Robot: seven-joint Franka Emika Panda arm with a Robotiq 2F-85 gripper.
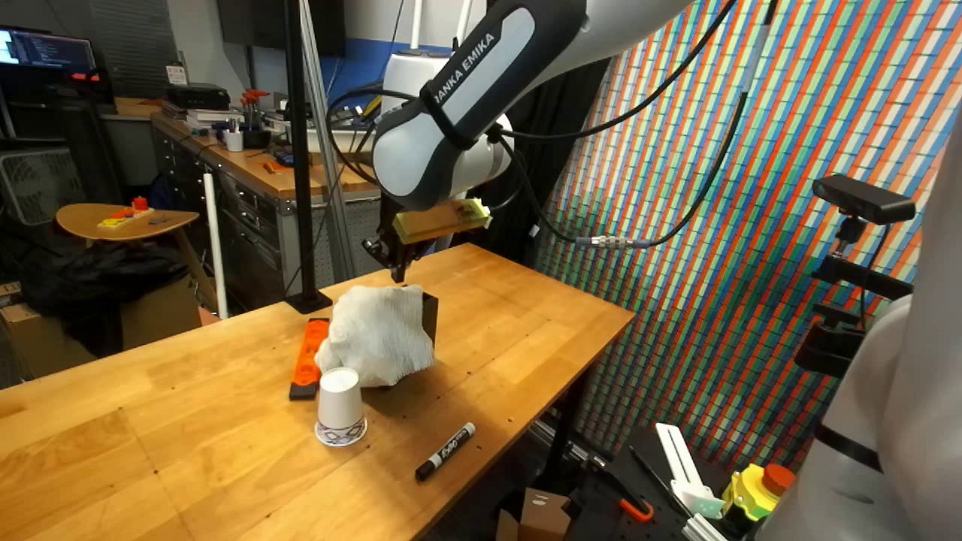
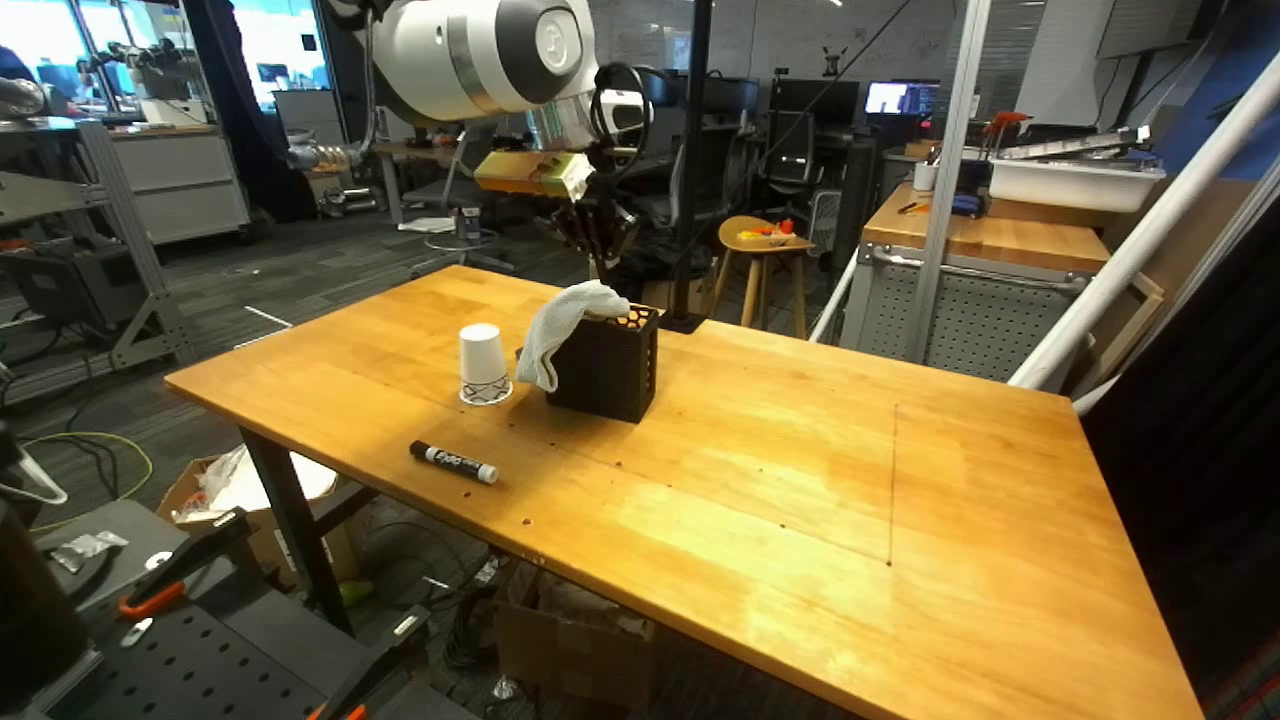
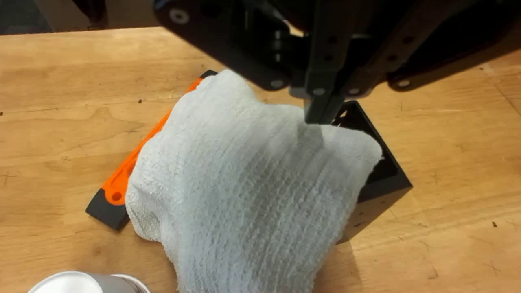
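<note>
A white cloth point(image 3: 254, 195) is draped over one side and part of the top of a black box point(image 2: 606, 366), which stands on the wooden table. Above the cloth's upper edge hangs my gripper, its fingertips together and nothing visible between them. In exterior view 1 the gripper point(image 1: 397, 273) points down just over the box, close above the cloth point(image 1: 379, 333). Exterior view 2 has the gripper point(image 2: 600, 271) above the cloth's top fold point(image 2: 588, 298).
An orange and black level point(image 1: 309, 356) lies beside the box. Close by stands an upside-down paper cup point(image 1: 340, 406). A black marker point(image 1: 444, 452) rests near the table edge. The right part of the table point(image 2: 912, 480) in exterior view 2 is clear.
</note>
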